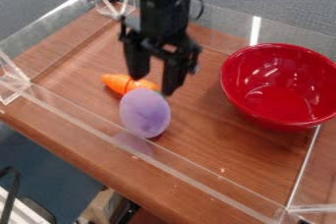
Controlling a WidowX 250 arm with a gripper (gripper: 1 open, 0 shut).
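My black gripper [155,66] hangs blurred above the orange carrot, its two fingers spread apart with nothing seen between them. The orange carrot [121,84] lies on the wooden surface behind a purple oval object [144,116], partly screened by my gripper. The red bowl [280,83] stands to the right.
Clear low walls [66,104] edge the wooden surface [210,169]. A grey wall [276,2] is behind. The middle and front right of the surface are clear.
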